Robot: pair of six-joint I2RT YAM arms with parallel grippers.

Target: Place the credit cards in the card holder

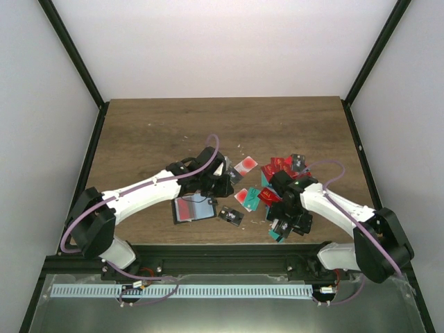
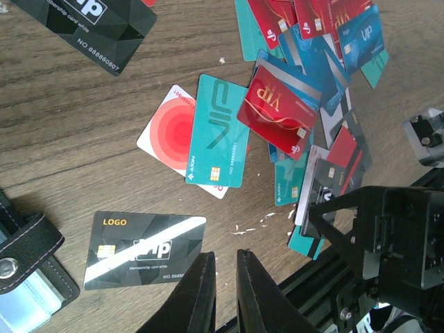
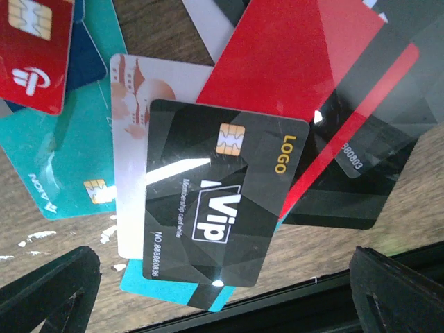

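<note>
The open card holder lies left of centre in the top view, its strap showing at the left of the left wrist view. A black card rests alone beside it, just ahead of my left gripper, whose fingertips are a small gap apart with nothing between them. My right gripper stands wide open above the pile, its fingers either side of a black VIP card on top of other cards. Both grippers are empty.
A teal card overlaps a white-and-red card in the middle. Several red, blue and teal cards overlap at the right, near the right arm. Another black card lies further back. The table's rear half is clear.
</note>
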